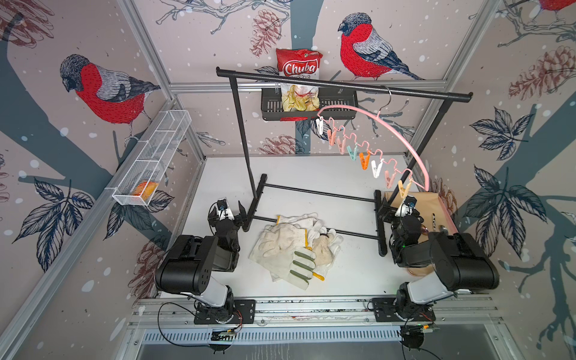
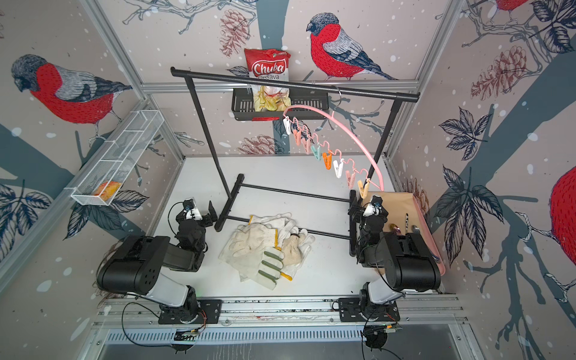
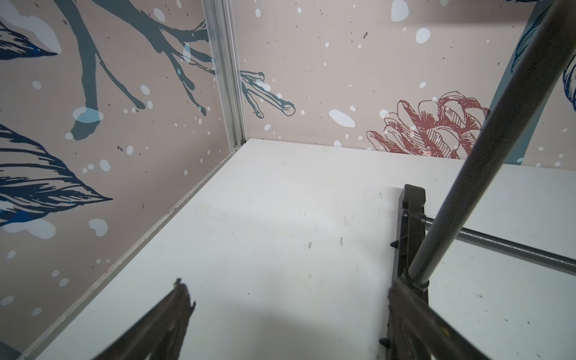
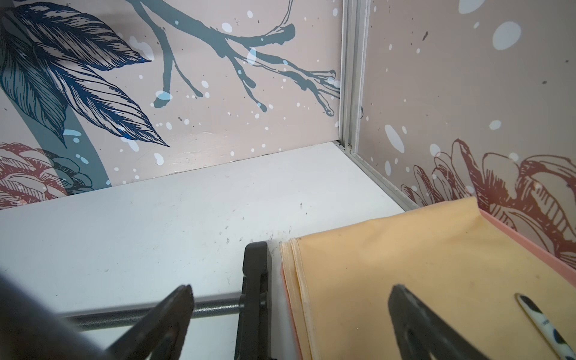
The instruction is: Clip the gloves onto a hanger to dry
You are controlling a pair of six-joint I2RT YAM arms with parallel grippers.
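A pile of cloth gloves [image 1: 282,246], cream with yellow trim and one green-striped, lies in the middle of the white table between the rack's feet. A pink hanger [image 1: 396,132] with a row of coloured clips, among them an orange clip [image 1: 363,159], hangs from the rack's top bar [image 1: 348,84]. My left gripper stands open and empty beside the rack's left foot, left of the gloves. My right gripper is open and empty by the right foot, below the hanger's near end.
A tan tray with utensils [image 4: 420,258] sits on the right. A wire basket [image 1: 156,150] is on the left wall, and a black shelf with a snack bag [image 1: 300,69] on the back wall. The table's back is clear.
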